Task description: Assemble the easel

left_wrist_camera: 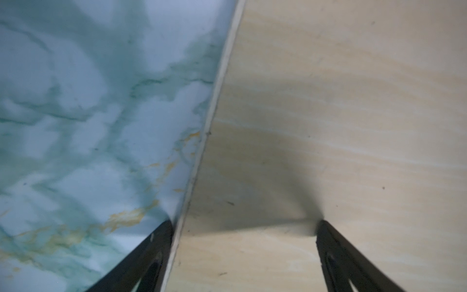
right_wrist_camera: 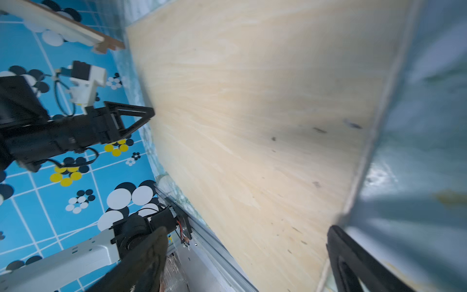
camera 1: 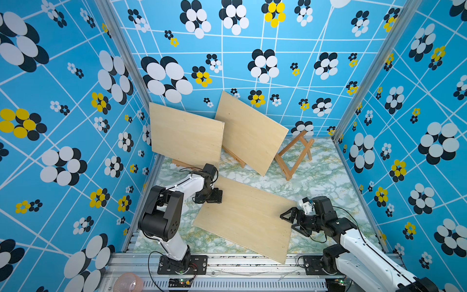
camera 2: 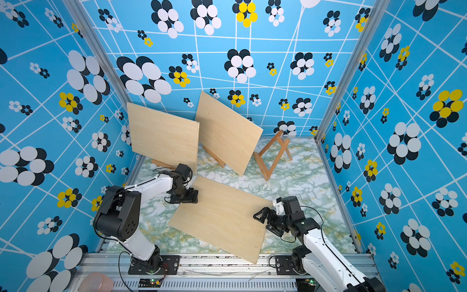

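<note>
A plywood board (camera 1: 245,219) lies flat on the marble floor between the arms. My left gripper stands open over its left edge (left_wrist_camera: 199,160), the fingers straddling a strip of board beside that edge, pointing down. My right gripper is open at the board's right edge (right_wrist_camera: 369,146), low and close to it. A wooden easel stand (camera 1: 291,165) stands at the back right. Two more boards (camera 1: 184,136) stand upright at the back on wooden supports, partly hidden behind them.
Patterned walls enclose the floor on the back and sides. A metal rail (camera 1: 233,258) runs along the front edge. Bare floor (camera 1: 330,180) lies at the right, around the easel stand.
</note>
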